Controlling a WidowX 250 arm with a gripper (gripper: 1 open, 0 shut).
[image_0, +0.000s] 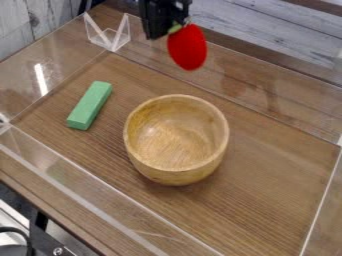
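A red object (186, 46), round and slightly elongated, is in the upper middle, behind a wooden bowl (177, 140). The dark gripper (170, 32) is at the top edge, partly out of frame, directly at the red object; its fingers are too indistinct to tell their state. The empty tan bowl stands in the middle of the wooden table.
A green bar (90, 105) lies left of the bowl. A clear or white wire-like holder (107, 31) stands at the upper left. The right side of the table (274, 190) is clear. A dark cable runs at the lower left corner.
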